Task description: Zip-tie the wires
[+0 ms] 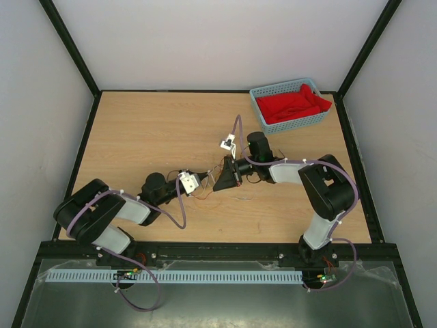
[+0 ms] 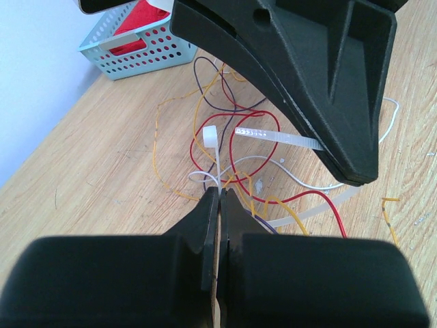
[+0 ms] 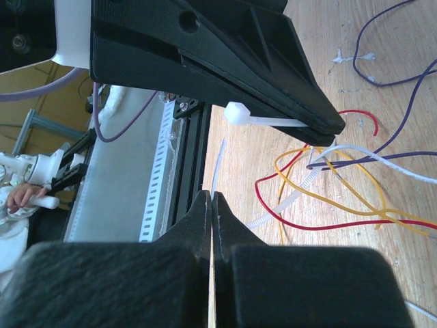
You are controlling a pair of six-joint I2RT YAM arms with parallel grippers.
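Observation:
My left gripper is shut on a thin white zip tie, whose square head rises above its fingertips; in the right wrist view that head (image 3: 237,113) sticks out beside the left fingers. My right gripper is shut on the other end of the same zip tie, which points up from its tips; its ridged tip (image 2: 259,133) shows in the left wrist view. The two grippers face each other closely over the loose red wire (image 3: 321,226), yellow wire (image 3: 345,205), purple wire (image 3: 403,154) and white wire (image 2: 307,186).
A blue basket (image 1: 287,124) with red cloth (image 1: 287,106) stands at the back right of the table. The back left of the wooden table (image 1: 136,130) is clear. A small light strip lies below the right gripper in the top view.

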